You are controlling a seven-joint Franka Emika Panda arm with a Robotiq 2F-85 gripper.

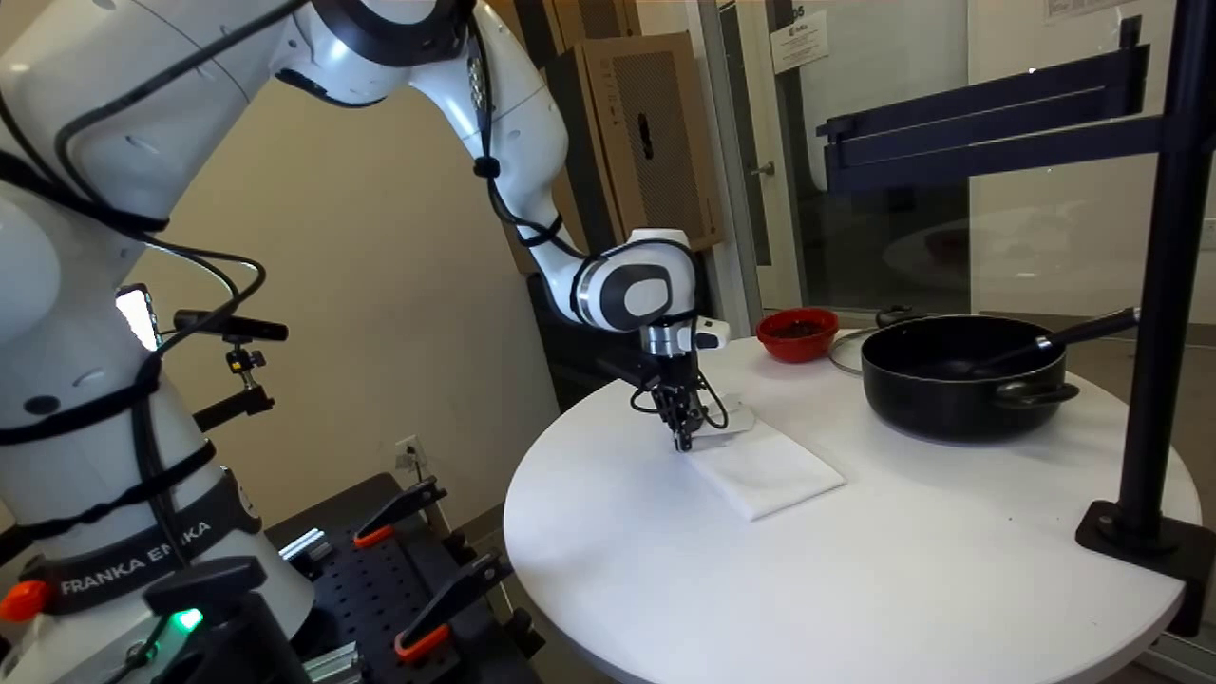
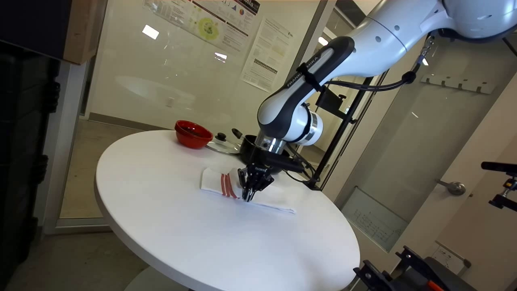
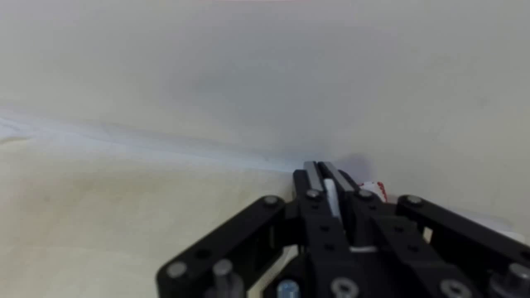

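Note:
A folded white towel lies on the white round table, with red stripes near one end in exterior view 2. My gripper points down at the towel's edge, low against the tabletop. In the wrist view the gripper is shut, and a thin strip of white cloth shows between its fingers. Pale towel fabric spreads to the left of the fingers there, and a bit of red-edged cloth peeks out on their right. The arm hides part of the towel's far end.
A black pot with a utensil in it stands to the right. Behind it are a glass lid and a red bowl. A black post rises at the table's right edge. The near tabletop is clear.

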